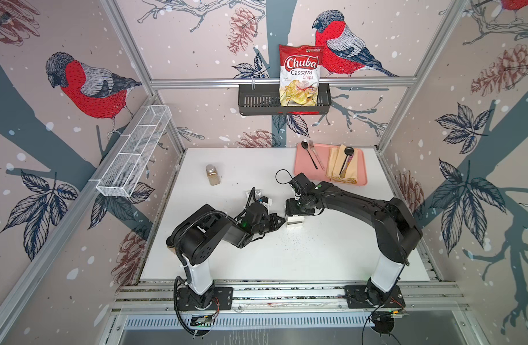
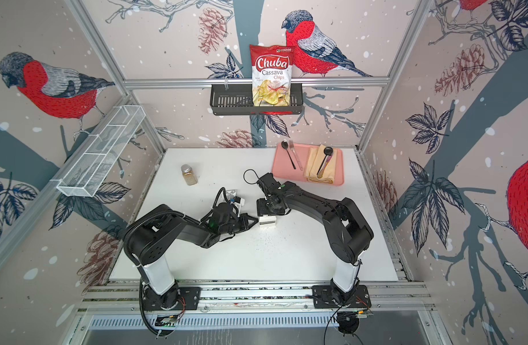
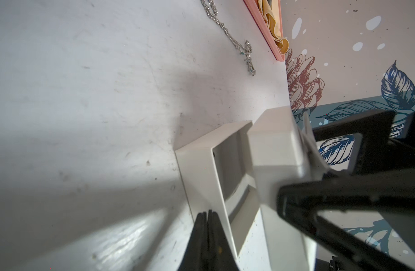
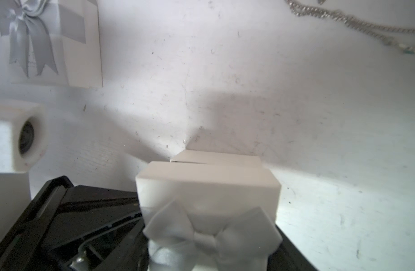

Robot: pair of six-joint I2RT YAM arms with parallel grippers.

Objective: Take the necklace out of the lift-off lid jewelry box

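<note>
The silver necklace lies loose on the table, also at the top of the right wrist view. The white box base stands on the table, its hollow side visible. The lid with a grey bow is just over it, offset, between the open fingers of my right gripper, which reach around it from above. My left gripper is shut with nothing showing between its fingers, low beside the base's left side.
A second bow-tied box stands behind the left gripper. A shaker is at back left, a pink tray with cutlery and cloth at back right. The front of the table is clear but for a dark-lidded jar at the left, partly hidden by the left arm.
</note>
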